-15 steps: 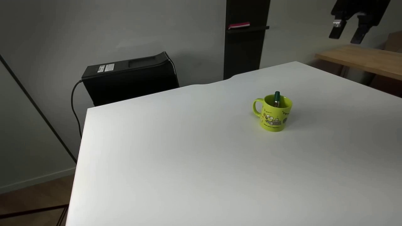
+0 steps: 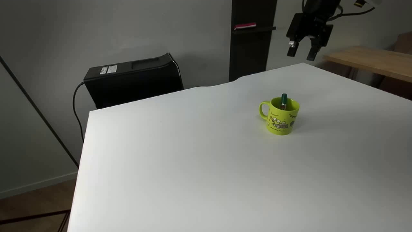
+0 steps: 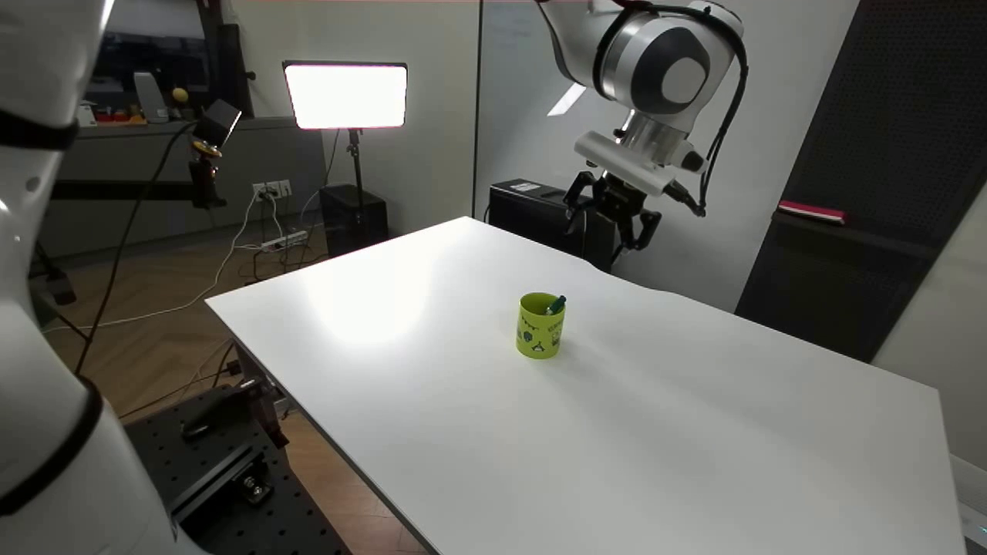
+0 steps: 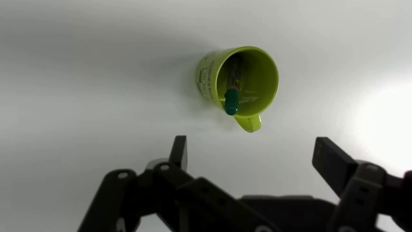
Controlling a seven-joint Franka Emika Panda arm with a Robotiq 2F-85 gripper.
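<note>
A lime-green mug (image 2: 278, 120) with printed drawings stands upright on the white table, its handle toward the left in exterior view 1. Leaning inside it is a marker with a dark green cap (image 2: 284, 99); the cap reaches the rim, and in the wrist view the marker's body (image 4: 234, 77) runs down into the mug (image 4: 266, 83). My gripper (image 2: 302, 54) is held well above the table, apart from the mug. Its fingers are wide open with only bare table visible between the fingers. In exterior view 2 the gripper (image 3: 597, 222) hangs beyond the mug (image 3: 539, 328).
Apart from the mug, the white table (image 2: 166, 162) is bare, with broad free room around it. A black box-shaped device (image 2: 133, 79) stands beyond its edge. A lit panel lamp (image 3: 347, 95) stands off to the left in exterior view 2.
In exterior view 1 my gripper has moved left and lower, closer to the mug, staying open. The mug and marker have not moved.
</note>
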